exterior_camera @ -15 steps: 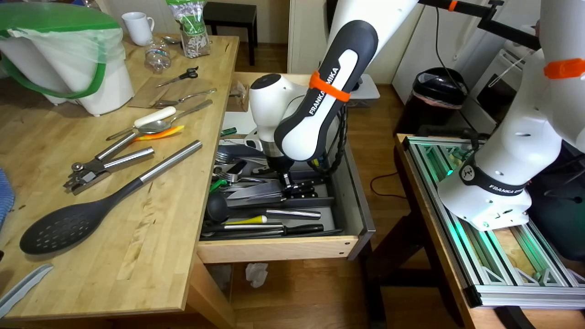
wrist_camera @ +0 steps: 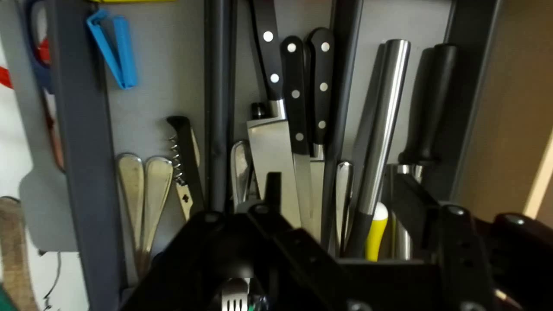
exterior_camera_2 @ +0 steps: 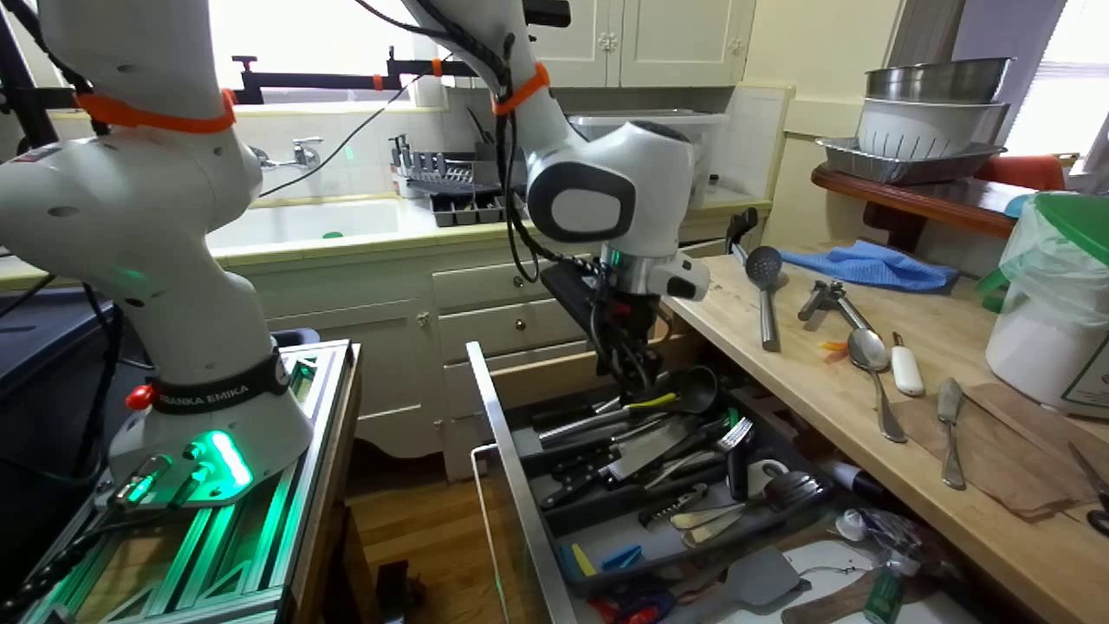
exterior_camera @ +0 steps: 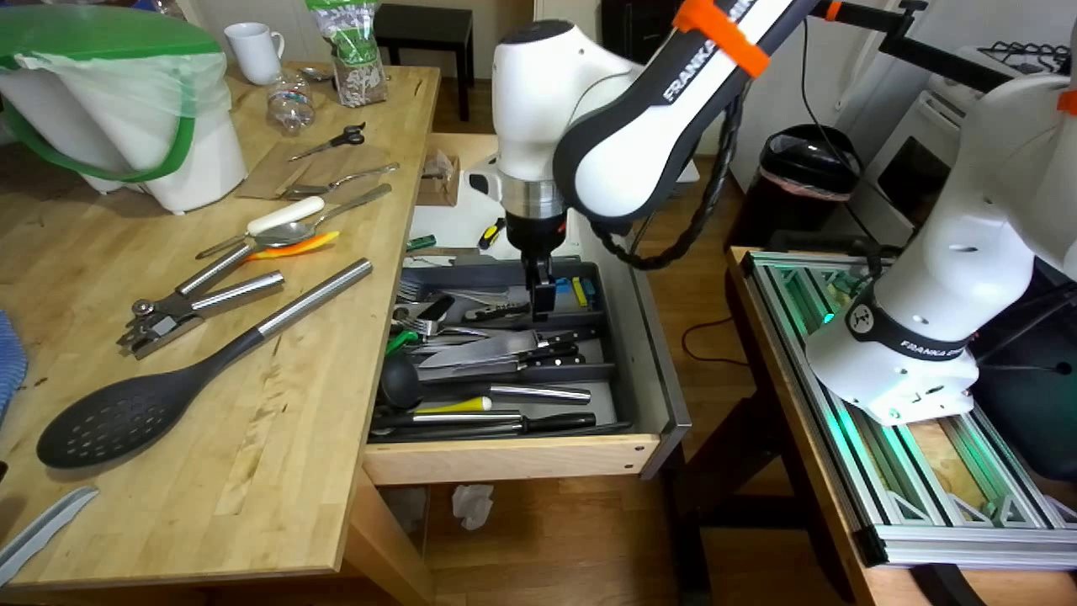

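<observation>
My gripper hangs over the open drawer [exterior_camera: 505,456], fingers apart and nothing held between them. In the wrist view, one finger [wrist_camera: 273,189] overlaps the large knife's blade [wrist_camera: 272,155]; the other overlaps the handles at the right. Between them, farther down, show black-handled knives [wrist_camera: 295,93], a steel-handled utensil [wrist_camera: 386,119] and a yellow-and-white handle [wrist_camera: 377,233]. Exterior view 1 has the gripper [exterior_camera: 540,293] above the tray's middle. From the other side, the gripper [exterior_camera_2: 634,385] is dark against the utensils, its fingertips hard to make out.
Tray dividers [wrist_camera: 220,103] separate the utensils. A corkscrew [wrist_camera: 189,160] and blue clip [wrist_camera: 116,49] lie in another compartment. The wooden counter [exterior_camera: 273,485] beside the drawer bears a slotted spoon [exterior_camera: 131,419], can opener [exterior_camera: 177,313] and white bucket [exterior_camera: 151,121].
My arm has risen from the drawer, lifting the gripper away from the knives. It has also shifted slightly right in exterior view 1. The counter items have not moved.
</observation>
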